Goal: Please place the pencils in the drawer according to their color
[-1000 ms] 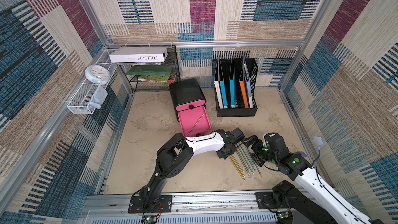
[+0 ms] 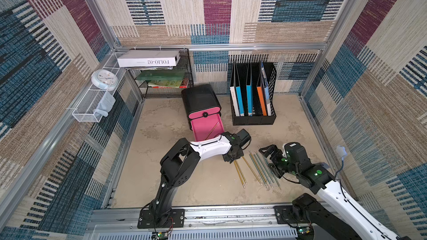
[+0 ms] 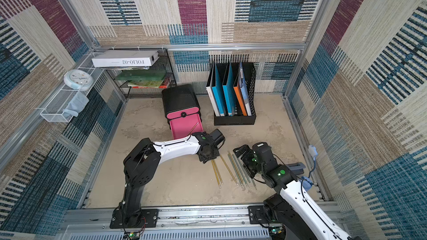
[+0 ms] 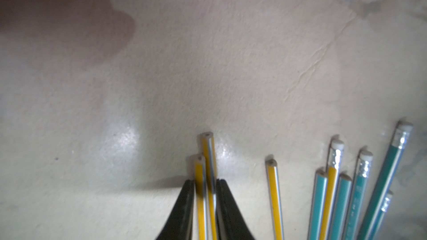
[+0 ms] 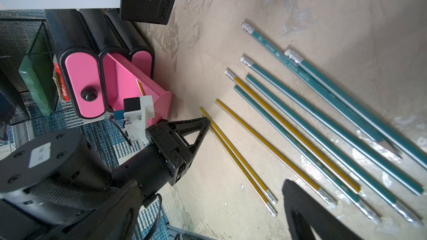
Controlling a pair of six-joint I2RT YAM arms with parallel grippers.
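Two yellow pencils (image 4: 201, 204) lie side by side on the table, their far ends between the fingers of my left gripper. Those fingers stand only a little apart, and whether they press on the pencils I cannot tell. A third yellow pencil (image 5: 271, 149) lies apart to their right, then a fourth (image 5: 293, 131) among several green pencils (image 5: 320, 137). The pink drawer (image 2: 200, 129) of the black cabinet (image 2: 200, 100) is pulled out, with one pencil (image 2: 212, 130) inside. My right gripper is open and empty, above the pencils' right side.
Behind the pencils stands a black file rack (image 2: 253, 120) with folders. A wire shelf (image 2: 184, 69) is at the back left. Two other cabinet drawers (image 5: 82, 82) are shut. Bare table lies at the front left and far right.
My left gripper has moved left and slightly back. Two yellow pencils have shifted left with it, opening a gap to the third yellow pencil. The right arm has stayed still.
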